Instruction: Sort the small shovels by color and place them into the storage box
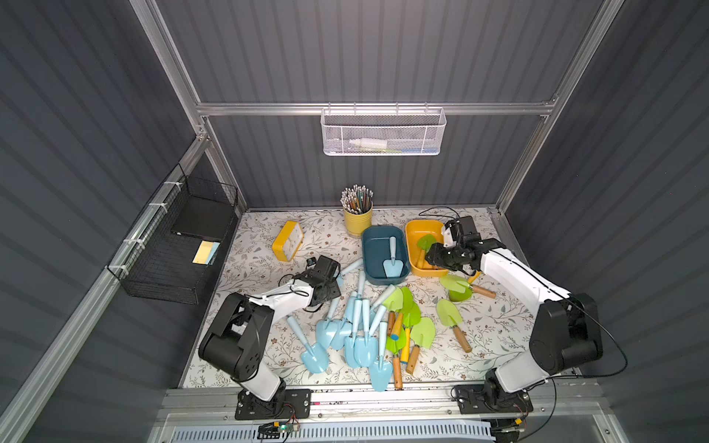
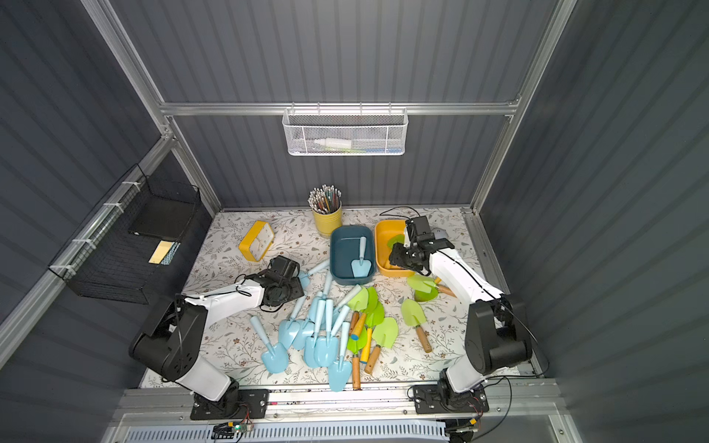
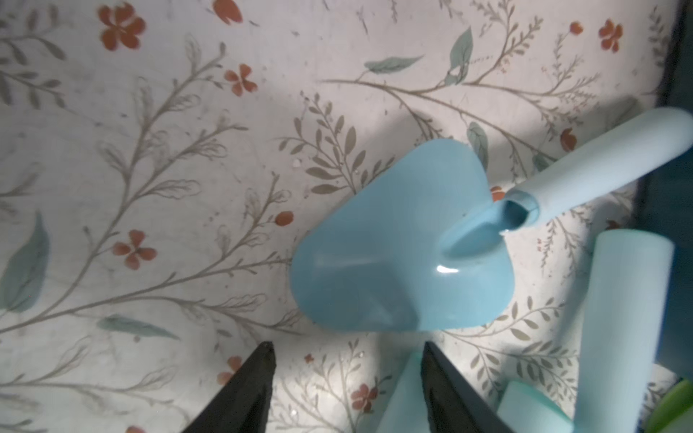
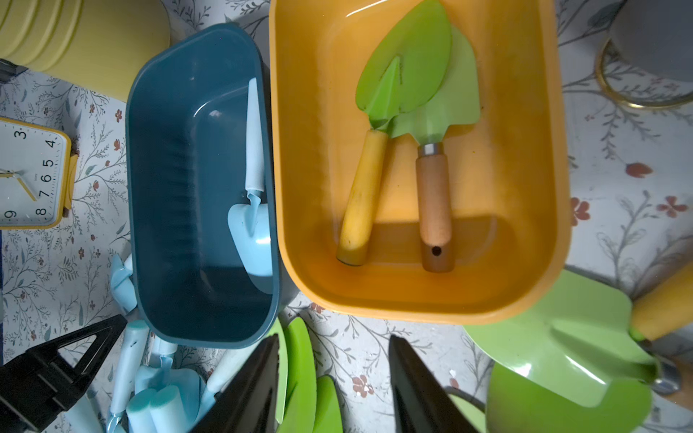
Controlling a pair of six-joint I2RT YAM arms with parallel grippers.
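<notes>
Near the dark blue box [image 1: 367, 254] lies a light blue shovel [image 3: 404, 245], its handle pointing at the box. My left gripper is open low over the table, with that shovel's blade ahead of its fingertips and nothing held. One blue shovel [image 4: 252, 238] lies inside the dark blue box. Two green shovels, one yellow-handled [image 4: 361, 195] and one wooden-handled [image 4: 433, 187], rest in the orange box [image 4: 534, 274]. My right gripper hangs open by the orange box's near rim, empty. More blue shovels [image 1: 358, 350] and green shovels [image 1: 422, 333] are piled at the front.
A yellow clock [image 1: 288, 241] stands at the back left, a yellow pencil pot [image 1: 357, 221] behind the boxes. Further green shovels [image 1: 449, 313] lie on the right, close to the orange box. Bare table shows around the clock.
</notes>
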